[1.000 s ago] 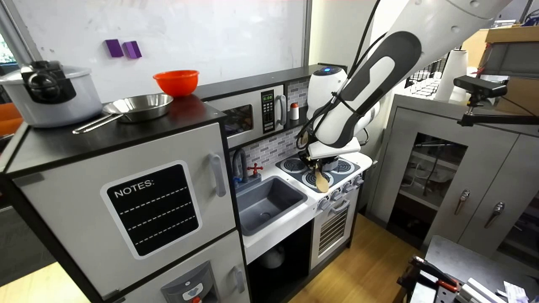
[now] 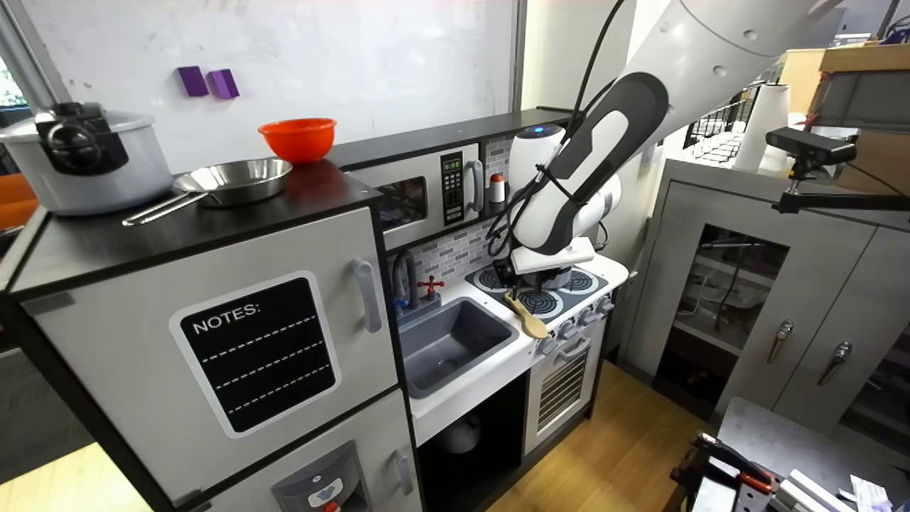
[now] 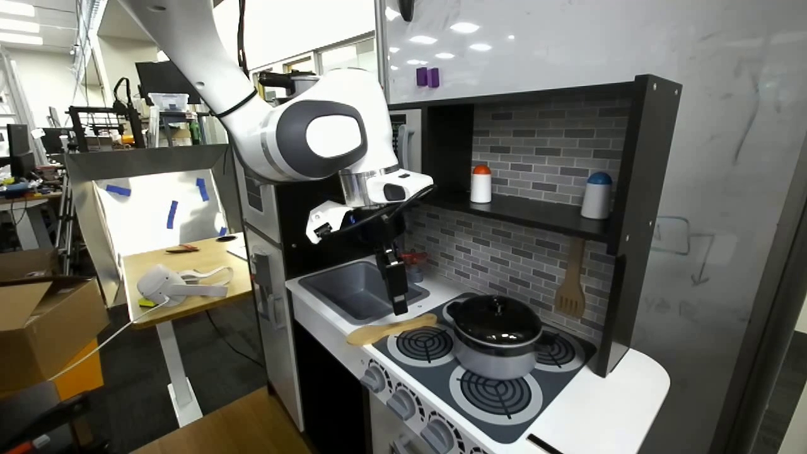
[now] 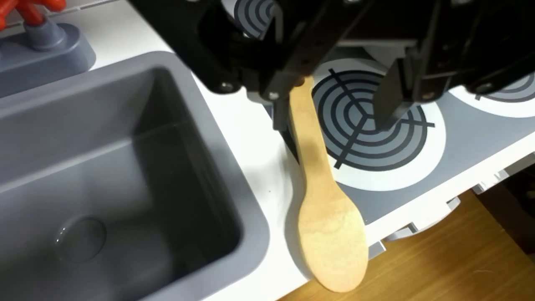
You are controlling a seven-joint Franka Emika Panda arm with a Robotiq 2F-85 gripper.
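A wooden spoon (image 4: pixel 327 200) lies along the strip between sink and stove, its bowl toward the counter's front edge. In the wrist view my gripper stands open over the handle. One finger (image 4: pixel 281 113) is close beside the handle on the sink side; the other finger (image 4: pixel 391 98) is well apart from it, above a burner. The handle's far end is hidden under the gripper. In exterior view 2 the gripper (image 3: pixel 398 301) points down above the spoon (image 3: pixel 389 330), near the burners' left edge.
A grey pot with a black lid (image 3: pixel 497 321) stands on the stove (image 3: pixel 446 378), right of the gripper. The empty sink (image 2: pixel 456 345) is on the other side, with a red-handled faucet (image 2: pixel 431 286) behind it. A wooden spatula (image 3: pixel 572 284) hangs on the back wall.
The arm and gripper have moved left toward the sink. The spoon, formerly over the stove, now lies by the sink's edge.
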